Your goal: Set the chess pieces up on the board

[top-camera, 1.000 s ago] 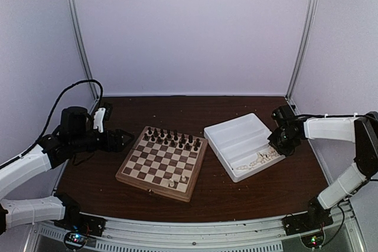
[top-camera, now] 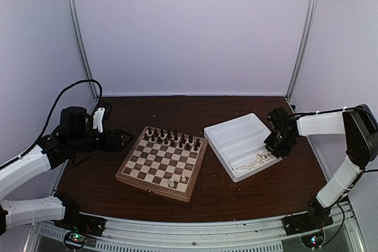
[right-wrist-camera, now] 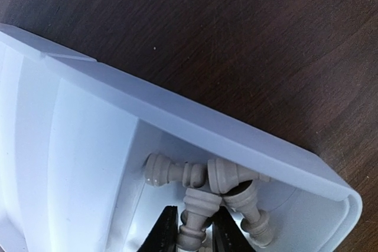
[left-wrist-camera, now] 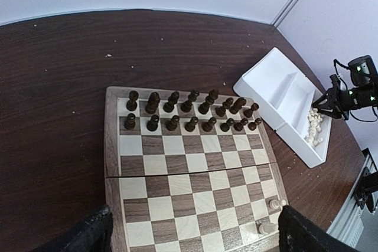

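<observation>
The chessboard (top-camera: 158,169) carries two rows of dark pieces along its far side and two white pieces (left-wrist-camera: 268,228) near a near corner. White pieces (right-wrist-camera: 168,171) lie jumbled in a compartment of the white tray (top-camera: 233,134). My right gripper is down in that compartment, its fingers part open on either side of a white piece (right-wrist-camera: 202,202); whether they grip it I cannot tell. My left gripper (top-camera: 125,140) hangs open and empty left of the board, its fingers at the bottom of the left wrist view.
The dark table (top-camera: 153,110) is clear behind the board and along its front. The tray stands close to the board's right, with walls and dividers around the pieces. Side walls bound the workspace.
My right gripper has shifted slightly left within the tray area over the last second. The left arm, board and tray have not visibly moved.
</observation>
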